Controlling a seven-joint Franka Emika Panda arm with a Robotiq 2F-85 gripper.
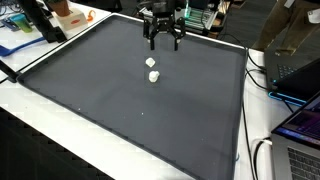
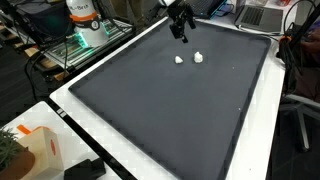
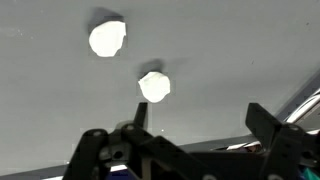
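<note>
Two small white objects lie apart on the dark grey mat, the nearer to the arm looking a little smaller than the other. In the wrist view the smaller white piece is left of the space ahead of the fingers, and the larger white piece is farther to the upper left. My gripper hangs over the mat's far end, its two fingers spread wide with nothing between them. Exterior view 2 also has the gripper clear of both pieces. Their exact shape is too small to tell.
Most of the mat is bare. A laptop and cables lie along the right side in exterior view 1. Near the lower left in exterior view 2 stands a plant pot.
</note>
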